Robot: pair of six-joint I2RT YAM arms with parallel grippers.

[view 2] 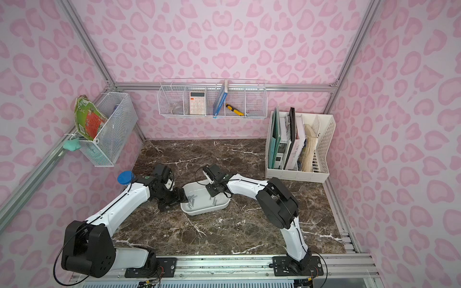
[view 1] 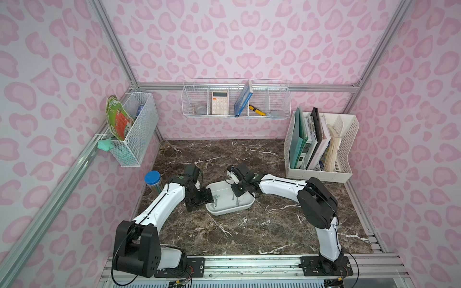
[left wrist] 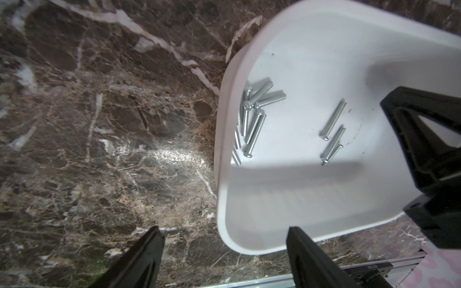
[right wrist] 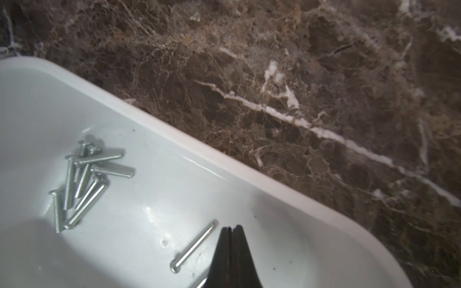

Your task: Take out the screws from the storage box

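The white storage box (left wrist: 223,192) sits on the marble table between both arms. Several silver screws (right wrist: 91,172) are heaped at its left end. In the right wrist view a lone screw (right wrist: 193,247) lies on the box floor, left of my right gripper. That gripper is shut, its fingertips together and nothing between them; it hangs over the box. Two more screws (left wrist: 332,147) lie close together by the lone one in the left wrist view. My left gripper is open and empty above the table at the box's left end.
A blue-lidded jar (view 1: 153,178) stands behind the left forearm. At the back right is a white bin (view 1: 319,175) of books and folders. Wire baskets (view 1: 189,108) hang on the back and left walls. The table in front of the box is clear.
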